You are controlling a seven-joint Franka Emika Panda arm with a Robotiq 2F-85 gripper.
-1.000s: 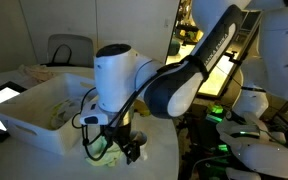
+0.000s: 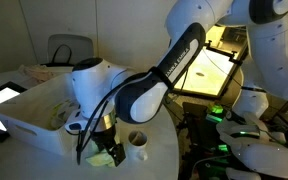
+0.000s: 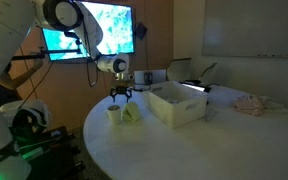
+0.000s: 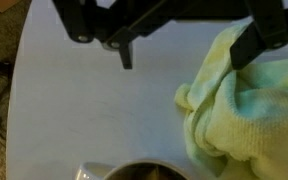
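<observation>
A crumpled pale green-yellow cloth (image 2: 102,159) lies on the white table, also in view as a cloth (image 3: 132,111) beside the mug. In the wrist view the cloth (image 4: 254,125) fills the lower right, partly under the right finger (image 4: 264,38). My gripper (image 2: 99,155) is open above the cloth, pointing down, its fingers wide apart. Bare table shows between them in the wrist view, where the left finger (image 4: 116,35) is clear of the cloth. A white mug (image 2: 137,146) stands close by; its rim (image 4: 144,163) cuts the bottom edge of the wrist view.
Behind the gripper stands a large white bin (image 2: 34,130), seen again as a box (image 3: 178,103) past the cloth. A pinkish cloth (image 3: 250,104) lies far off on the table. The front of the table (image 3: 204,150) is clear.
My gripper has shifted left in the first exterior view, away from the mug and further over the cloth. Its fingers stay apart; the mug and cloth have not visibly moved.
</observation>
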